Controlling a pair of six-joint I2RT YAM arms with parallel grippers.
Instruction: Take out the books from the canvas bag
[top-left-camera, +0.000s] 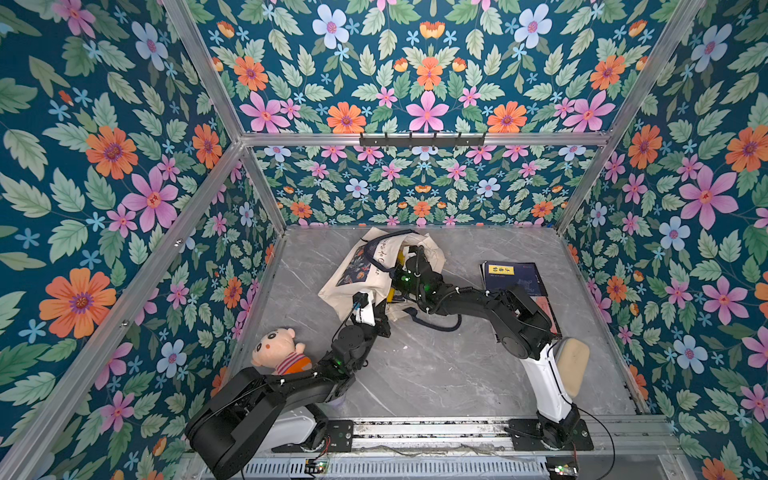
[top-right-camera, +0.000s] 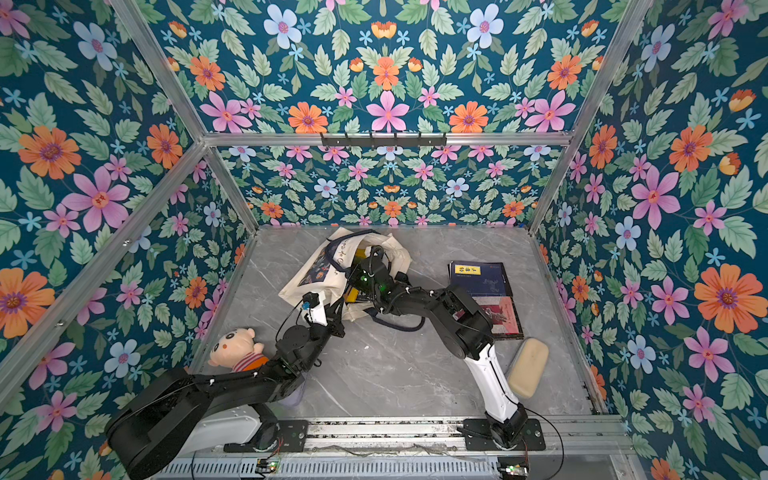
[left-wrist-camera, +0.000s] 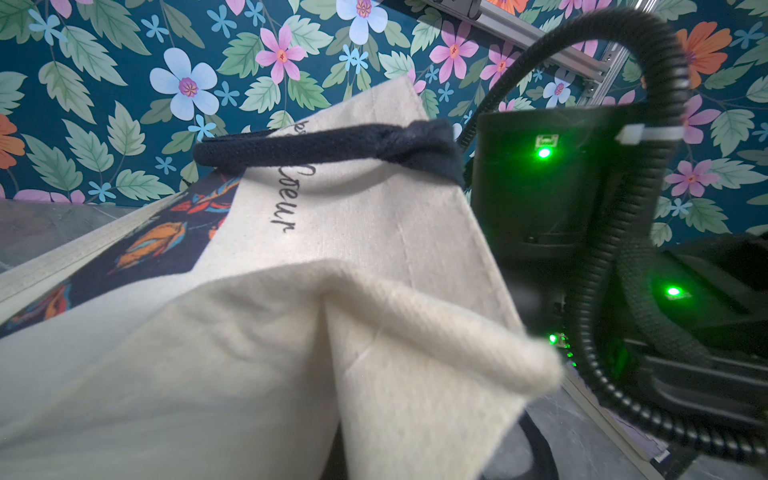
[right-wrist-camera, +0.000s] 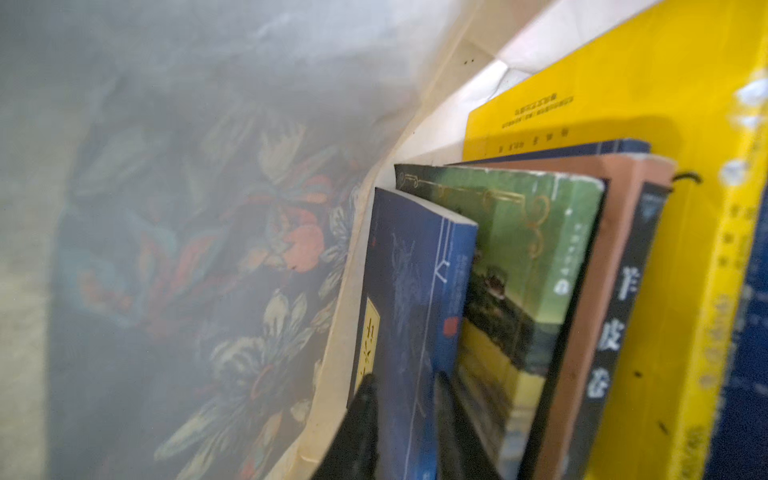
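Note:
The cream canvas bag (top-left-camera: 352, 264) lies at the back of the table, its mouth toward the right arm. Inside it, the right wrist view shows a thin blue book (right-wrist-camera: 408, 272), a green book (right-wrist-camera: 544, 240), a brown-and-black book (right-wrist-camera: 616, 304) and a large yellow book (right-wrist-camera: 680, 200). My right gripper is open in the bag, its dark fingers either side of the blue book's lower part. At the bag's near edge is my left gripper (top-left-camera: 382, 302), shut; a raised canvas fold (left-wrist-camera: 432, 320) fills its wrist view, hiding its fingers.
A dark blue book (top-left-camera: 512, 276) lies on the right, overlapping a reddish one (top-right-camera: 500, 312). A beige oblong case (top-right-camera: 528, 368) is near the right edge, a doll (top-left-camera: 276, 348) at front left. Bare table lies between the arms.

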